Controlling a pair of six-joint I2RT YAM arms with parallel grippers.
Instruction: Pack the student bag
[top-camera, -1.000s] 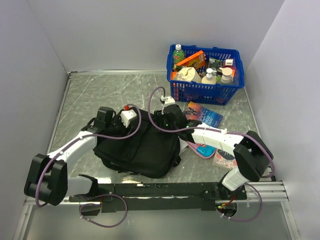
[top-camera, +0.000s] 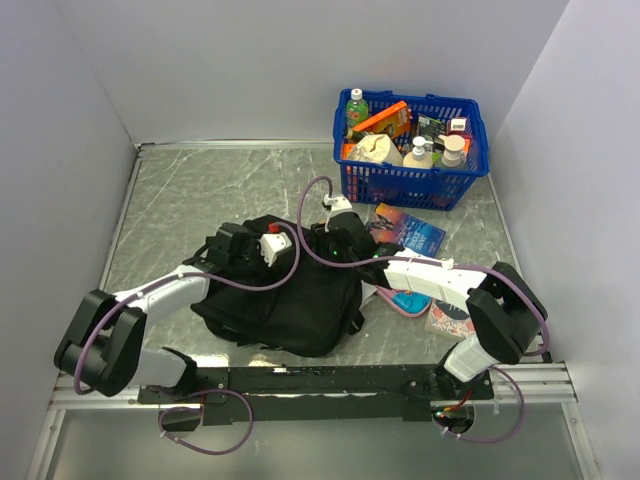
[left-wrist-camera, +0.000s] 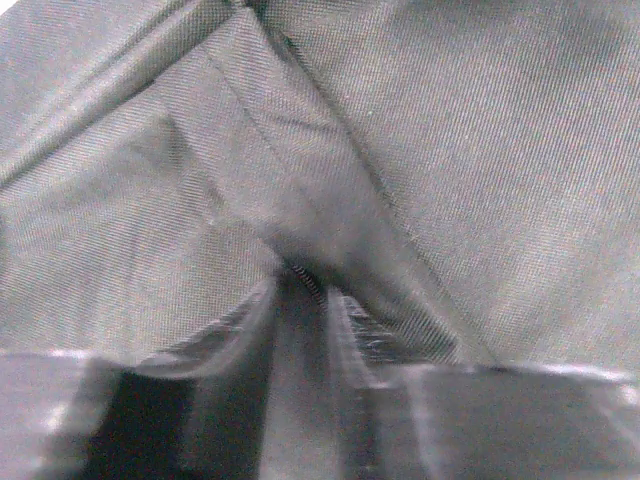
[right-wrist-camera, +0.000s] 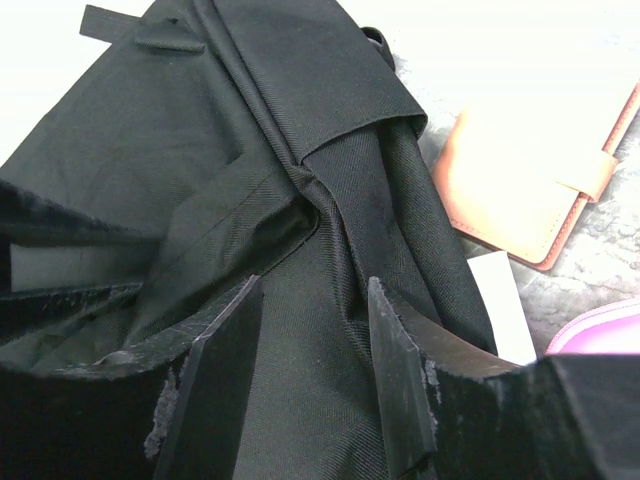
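Observation:
A black student bag (top-camera: 290, 310) lies flattened in the middle of the table. My left gripper is down against its fabric, blurred in the left wrist view, fingers close together and shut, with nothing clearly between them apart from the cloth beneath. My right gripper hovers at the bag's upper right part with fingers apart over a folded strap and seam (right-wrist-camera: 355, 160); nothing is held. The left gripper's dark fingers also reach into the right wrist view from the left.
A blue basket (top-camera: 410, 190) of groceries stands at the back right. Books (top-camera: 420, 230), a pink-and-blue case (top-camera: 405, 302), a tan notebook (right-wrist-camera: 520, 160) and a white card (right-wrist-camera: 500, 300) lie right of the bag. The table's back left is clear.
My left gripper has moved to the right and slightly down over the bag. The right arm has barely moved.

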